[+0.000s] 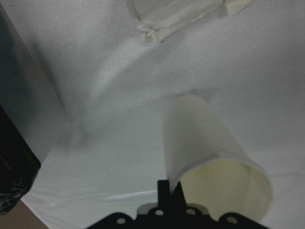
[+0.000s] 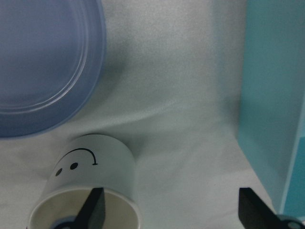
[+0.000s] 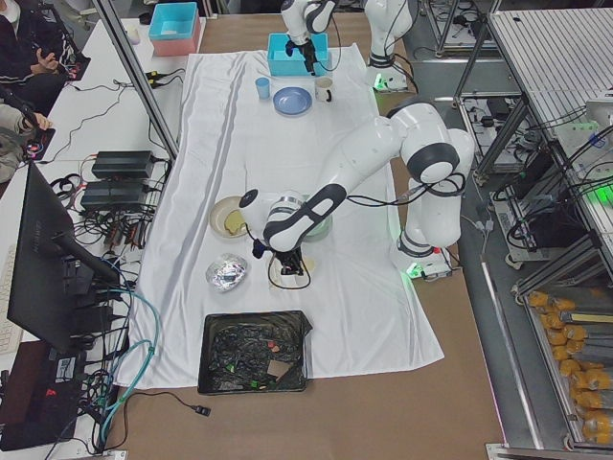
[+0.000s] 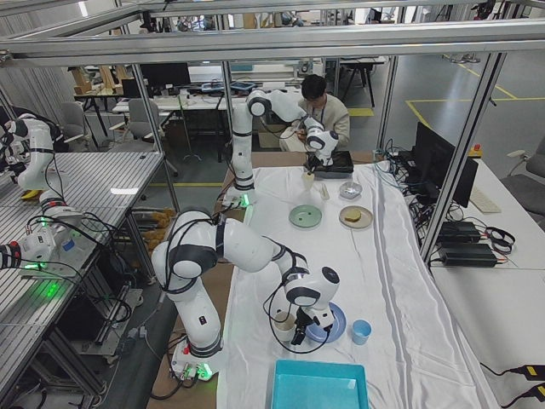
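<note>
In the left wrist view a white paper cup [image 1: 195,129] lies tilted, its rim at my left gripper, whose fingers are shut on it. A white crumpled item [image 1: 181,16] lies above it. My right gripper stands open over a white mug with a drawn smile [image 2: 88,167], beside a blue plate [image 2: 43,57] and the turquoise bin's wall [image 2: 267,95].
A black tray [image 3: 206,350], foil bowl [image 3: 226,272], beige plate with yellow sponge [image 3: 219,216] and green plate [image 4: 306,216] surround the left arm. A light blue cup [image 4: 361,332] stands by the blue plate. The cloth's middle is clear.
</note>
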